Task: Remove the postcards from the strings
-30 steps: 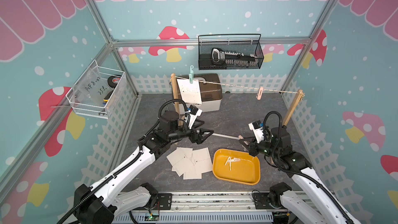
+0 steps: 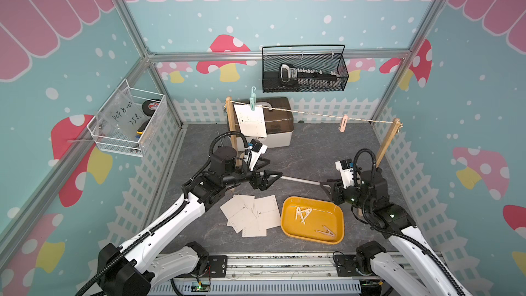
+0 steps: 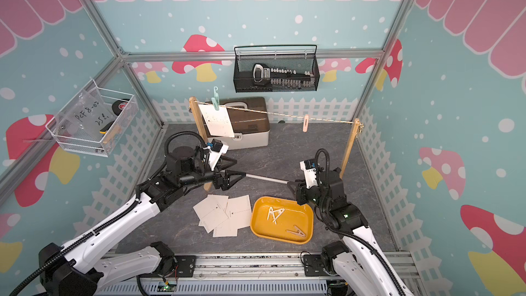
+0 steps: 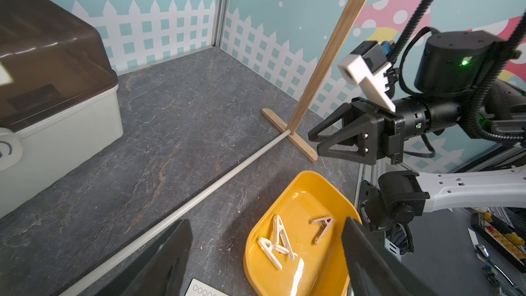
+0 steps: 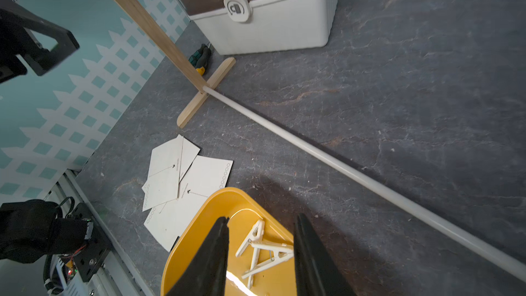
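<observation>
One postcard (image 2: 250,122) hangs at the left end of the string (image 2: 315,113), with a green clip (image 2: 252,99) at its top edge. Farther right a pink clip (image 2: 343,123) sits on the string without a card. Several loose postcards (image 2: 249,213) lie overlapping on the floor, left of the yellow tray (image 3: 257,208). Inside that tray are white clips (image 4: 277,241) and a pinkish clip (image 4: 322,227). My left gripper (image 2: 274,168) stands open above the loose cards, its fingers empty. Above the tray's right side, my right gripper is partly open with nothing between its fingers.
Wooden posts (image 2: 386,143) hold up the string, joined by a white rod (image 2: 298,179) near the floor. A brown-lidded box (image 3: 249,126) stands behind the hanging card. Grey floor is free behind the rod.
A second ago the right gripper had a clip between its fingers; that clip now lies in the tray. The right gripper has drawn slightly to the right. The left arm looks still.
</observation>
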